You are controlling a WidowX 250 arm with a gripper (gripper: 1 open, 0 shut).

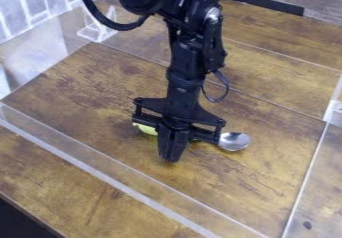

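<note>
My black gripper [171, 146] is low over the wooden table [80, 172], its fingertips down in front of a spoon with a pale yellow-green handle [147, 129] and a silver bowl [233, 140]. The gripper's body covers most of the handle. Its fingers look shut, and I cannot see anything between them; whether they touch the spoon is unclear.
Clear plastic side walls [27, 12] edge the table at left and right. A small clear bracket stands at the back left. The wood around the spoon is otherwise clear.
</note>
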